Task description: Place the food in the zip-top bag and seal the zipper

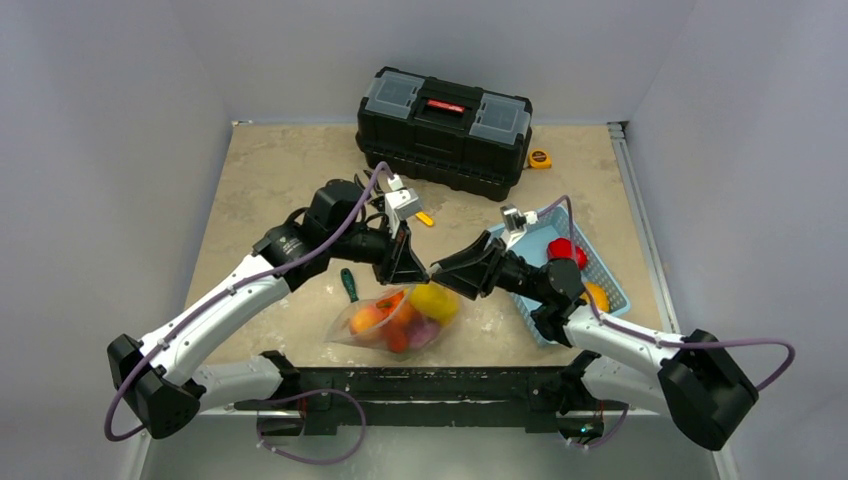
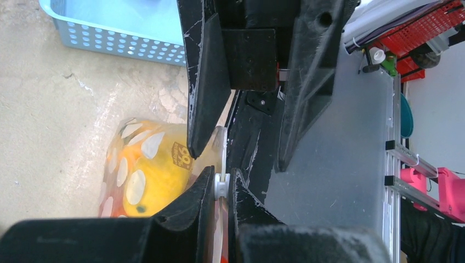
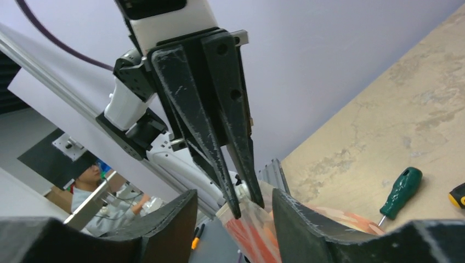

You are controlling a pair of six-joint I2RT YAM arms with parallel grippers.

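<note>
The clear zip top bag holds several foods, among them a yellow one, an orange one and a purple one. My left gripper is shut on the small white zipper slider at the bag's top edge. Facing it from the right, my right gripper is part open. Its fingers stand on either side of the bag's edge, with a visible gap between them, close to the left fingertips. Whether they touch the bag is unclear.
On the right stands a blue basket with a red item and an orange item in it. A black toolbox fills the back. A green screwdriver lies behind the bag, and a tape measure beside the toolbox.
</note>
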